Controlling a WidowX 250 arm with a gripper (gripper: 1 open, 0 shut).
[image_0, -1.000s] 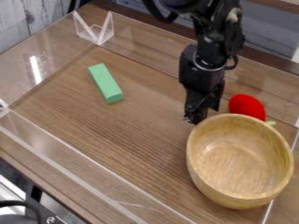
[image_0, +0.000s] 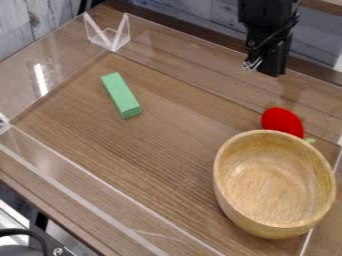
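My gripper (image_0: 251, 60) is raised at the top right, above the back of the table; whether its fingers are open or shut is hard to tell. A red object (image_0: 281, 122) lies on the wooden table (image_0: 134, 160) at the right, just behind a large round wooden bowl (image_0: 274, 215), with a small green tip beside it. A green block (image_0: 120, 95) lies on the left part of the table.
A clear plastic corner piece stands at the back left. The table's middle and front left are clear.
My gripper has risen and moved back, away from the red object and the bowl. The red object stays at the right behind the bowl.
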